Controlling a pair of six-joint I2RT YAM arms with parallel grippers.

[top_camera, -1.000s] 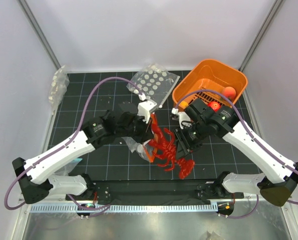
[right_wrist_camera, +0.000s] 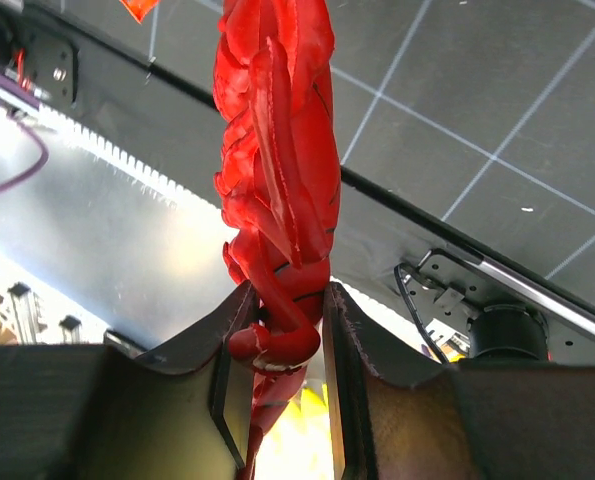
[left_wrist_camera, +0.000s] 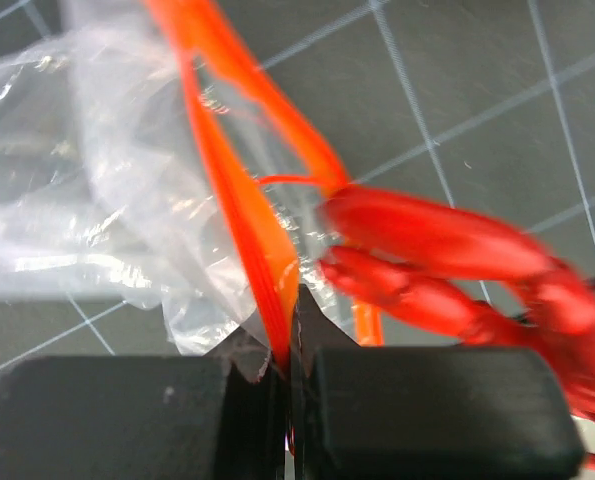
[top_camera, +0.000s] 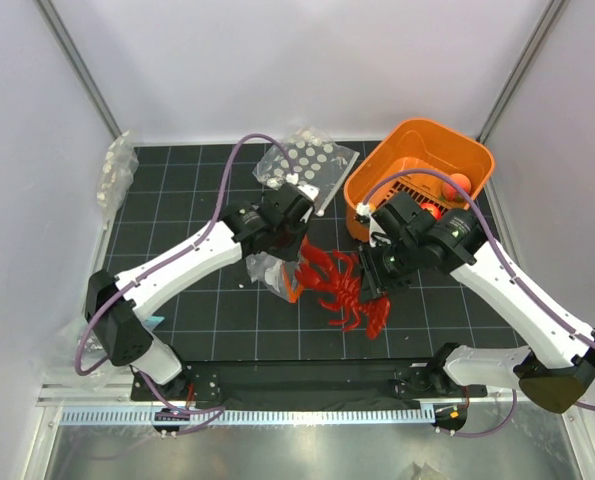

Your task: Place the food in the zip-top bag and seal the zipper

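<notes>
My right gripper is shut on a red rubber lobster, which hangs over the front middle of the grid mat, claws toward the bag in the top view. My left gripper is shut on the orange-edged top of a clear zip bag, which sags beneath it. In the left wrist view the lobster's claws lie against the bag's orange rim, partly over its right side; whether their tips are inside I cannot tell.
An orange basket with round red food stands at the back right. A clear sheet with white dots lies at the back middle, another clear bag at the left edge. The mat's left half is mostly clear.
My left arm has swung back and its gripper has shifted slightly, still at the bag. The right gripper and lobster have moved slightly right.
</notes>
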